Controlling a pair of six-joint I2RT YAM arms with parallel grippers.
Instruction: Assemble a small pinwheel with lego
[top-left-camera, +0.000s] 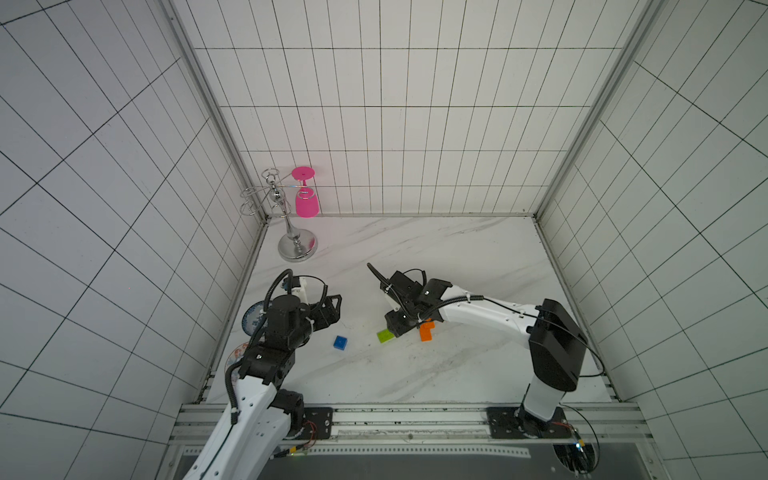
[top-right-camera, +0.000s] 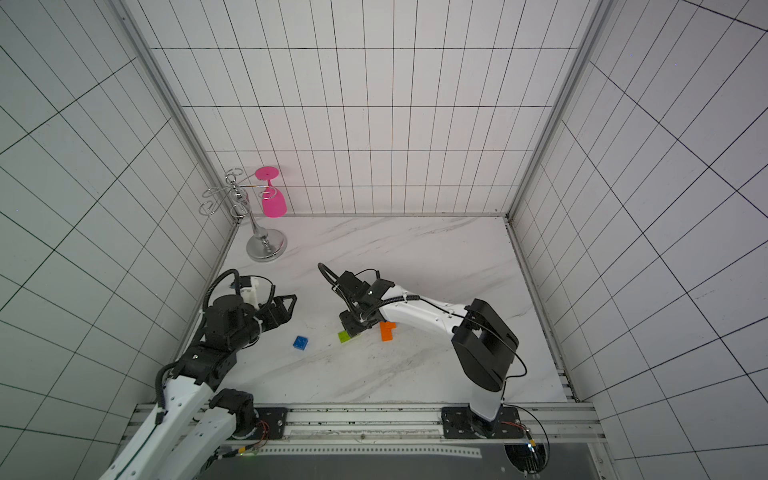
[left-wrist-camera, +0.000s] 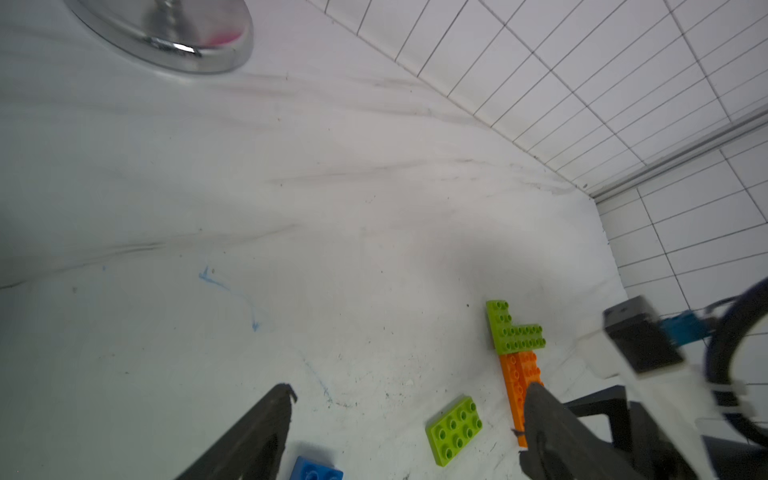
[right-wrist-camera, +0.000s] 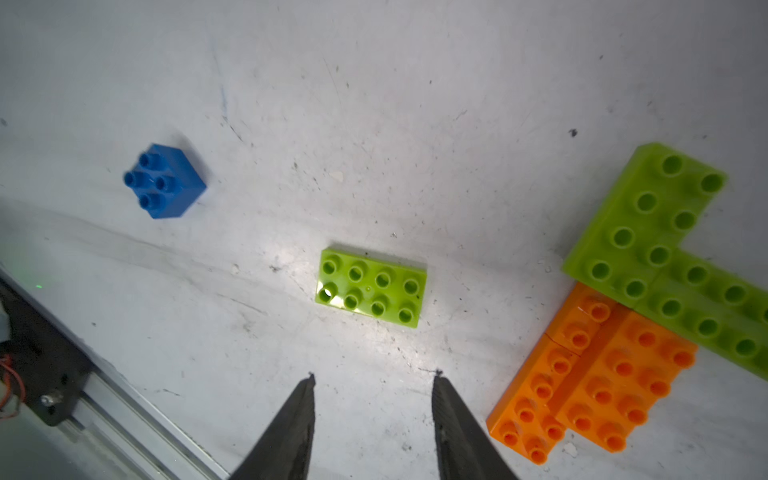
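Note:
A loose lime-green brick (right-wrist-camera: 371, 288) lies flat on the table, studs up. My right gripper hangs above the table near it, its fingers apart and nothing between them. To the right in the right wrist view is a joined flat piece: green bricks (right-wrist-camera: 672, 240) in an L shape against orange bricks (right-wrist-camera: 596, 368). A blue brick (right-wrist-camera: 165, 181) sits alone to the left of the loose green one. Over the table's left side, my left gripper is open and empty, with the blue brick (left-wrist-camera: 315, 470) low between its fingers' lines of sight.
At the back left stand a metal rack (top-left-camera: 297, 244) and a pink glass (top-left-camera: 306, 201) hung upside down on it. Patterned plates (top-left-camera: 253, 317) lie at the left edge, partly behind the left arm. The table's (top-left-camera: 472, 256) back and right areas are otherwise bare.

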